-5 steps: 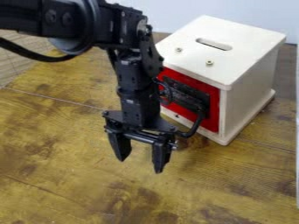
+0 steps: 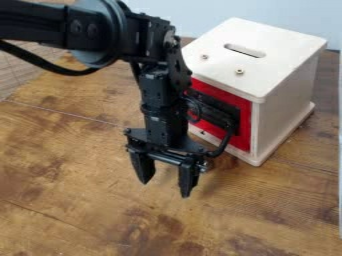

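Observation:
My black gripper (image 2: pixel 164 176) hangs pointing down over the wooden floor, left of and in front of a white wooden box (image 2: pixel 281 85). Its two fingers stand apart with nothing visible between them. The box has a slot and two small knobs on top and a red front panel (image 2: pixel 241 139), partly hidden behind my arm and its cables.
The wooden floor (image 2: pixel 94 210) is clear in front and to the left. A lighter surface (image 2: pixel 24 70) lies at the back left, and a pale wall stands behind the box.
The gripper has shifted very slightly over the last second. The lighting looks warmer now; the box has not moved.

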